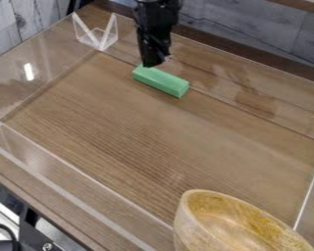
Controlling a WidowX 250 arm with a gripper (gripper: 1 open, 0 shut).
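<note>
A green rectangular block [161,81] lies flat on the wooden table toward the back centre. The black gripper [152,54] hangs just behind and above its left end, apart from it, at the top of the view. Its fingers are small and dark, and I cannot make out whether they are open or shut.
A clear plastic piece [94,34] stands at the back left. A large yellow bowl [235,224] sits at the front right. Grey walls line the back, and cables lie past the table's front-left edge. The middle and right of the table [146,147] are otherwise clear.
</note>
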